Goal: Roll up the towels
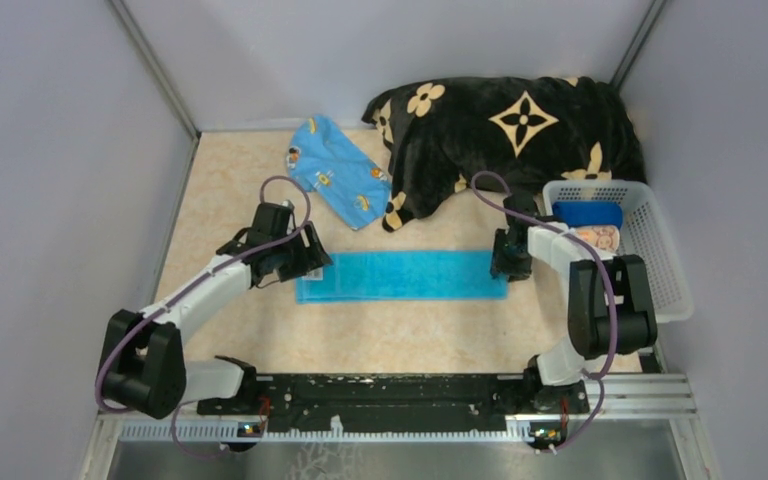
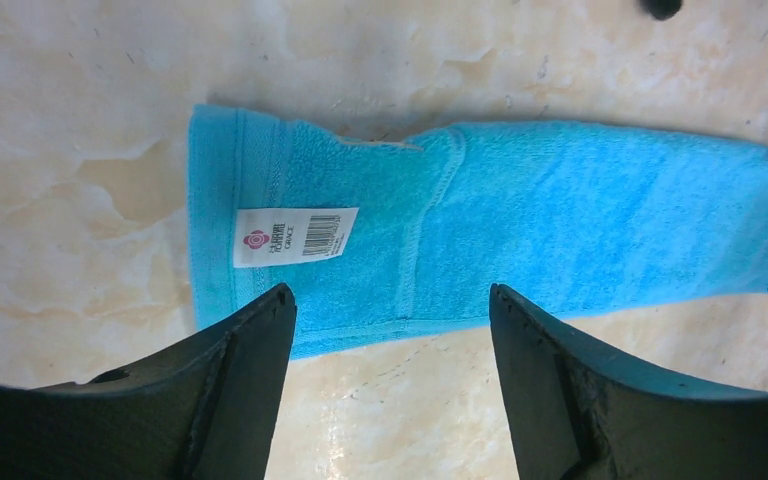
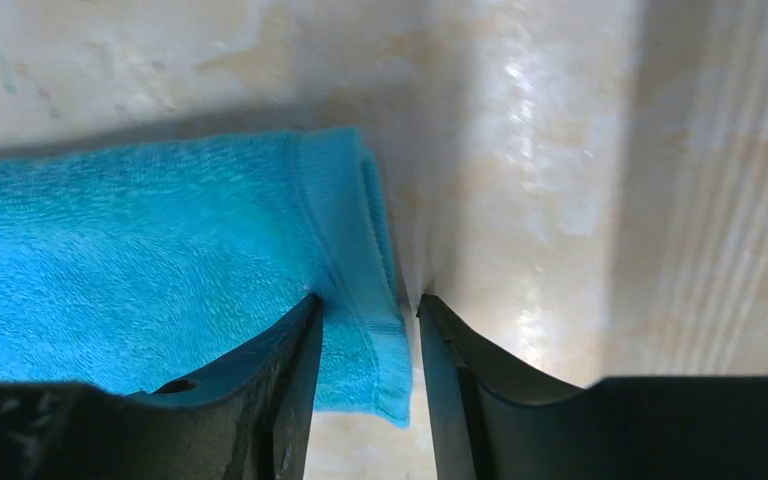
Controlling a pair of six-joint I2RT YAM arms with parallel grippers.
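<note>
A turquoise towel (image 1: 410, 275) lies flat as a long folded strip across the table. At its left end, a white label (image 2: 295, 237) shows in the left wrist view. My left gripper is open above that end, its fingers spread wide and nothing held. Over the towel's right end is my right gripper, its fingers parted. The doubled edge of the towel (image 3: 360, 250) runs between its fingers in the right wrist view; whether they touch the cloth, I cannot tell.
Behind the strip lie a patterned light blue cloth (image 1: 335, 170) and a large black blanket (image 1: 500, 140) with beige motifs. A white basket (image 1: 650, 240) with rolled cloths stands at the right. Bare table (image 1: 400, 335) is free in front.
</note>
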